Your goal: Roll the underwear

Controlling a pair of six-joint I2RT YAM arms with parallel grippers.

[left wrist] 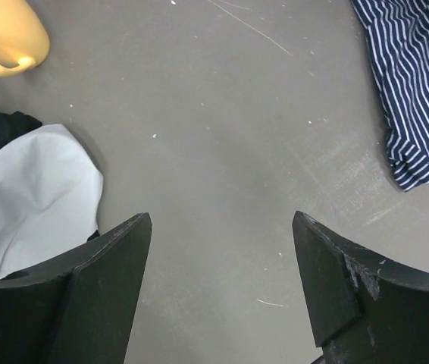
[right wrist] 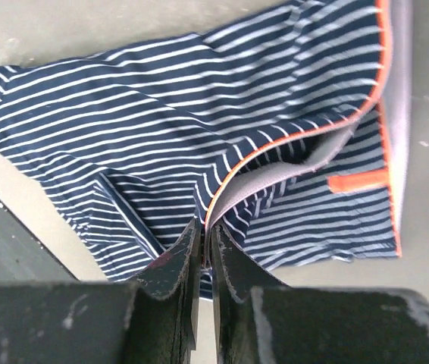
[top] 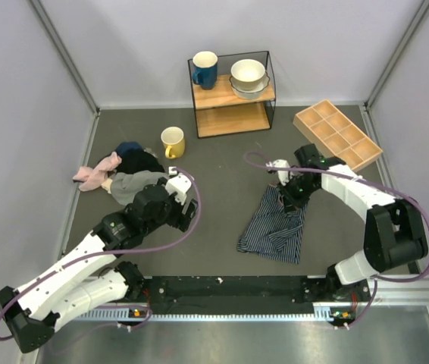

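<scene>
The underwear (top: pixel 266 231), navy with white stripes, lies spread on the table at right of centre in the top view. My right gripper is shut on its orange-edged waistband, which rises in a fold between the fingertips, its grey inner side showing. An orange tag (right wrist: pixel 358 181) shows on the layer below. In the top view the right arm hides part of the cloth's far end. My left gripper stands open over bare table, nothing between its fingers; the cloth's striped corner (left wrist: pixel 419 106) is off to its right.
Beside the left arm lies a pile of clothes (top: pixel 135 182), grey, black and pink. A yellow mug (top: pixel 173 141) stands behind it. At the back are a shelf (top: pixel 233 119) with dishes and a wooden compartment tray (top: pixel 337 135). The table's middle is clear.
</scene>
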